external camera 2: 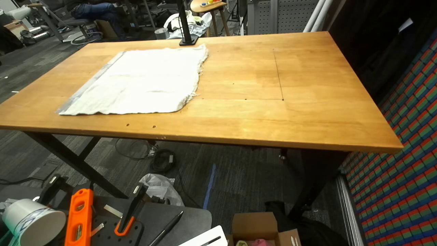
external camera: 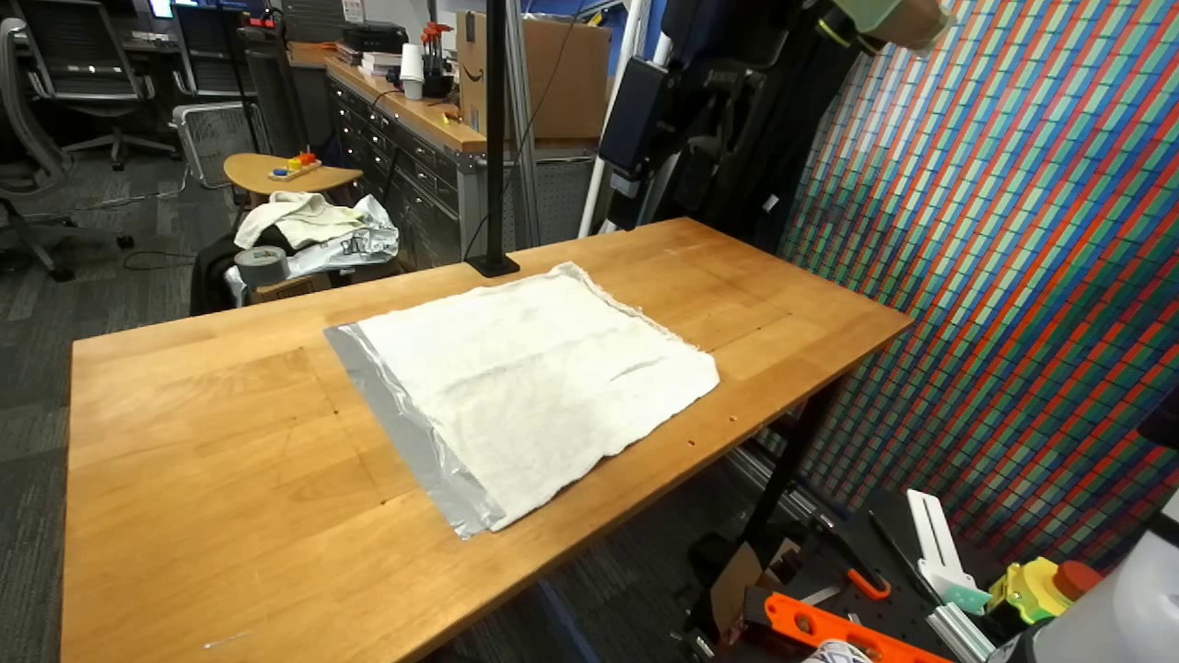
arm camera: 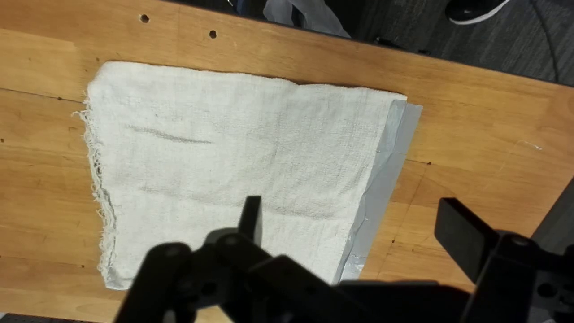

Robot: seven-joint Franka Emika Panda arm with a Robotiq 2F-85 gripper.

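Note:
A white cloth (external camera: 542,387) with a frayed edge lies spread nearly flat on the wooden table, with a few low wrinkles. Grey tape (external camera: 414,436) runs along the side opposite the fray, partly on the wood. In exterior view 2 the cloth (external camera 2: 143,82) covers the table's left part. From above, the wrist view shows the cloth (arm camera: 231,145) and the tape strip (arm camera: 384,185). My gripper is open, its fingers wide apart and nothing held between them. One finger appears over the cloth, the other over bare wood. The gripper is not visible in either exterior view.
The wooden table (external camera 2: 327,90) is bare to the cloth's right in exterior view 2. A black post (external camera: 494,144) stands at the back edge, close to the cloth. Tools and an orange level (external camera 2: 79,217) lie on a separate dark surface in front.

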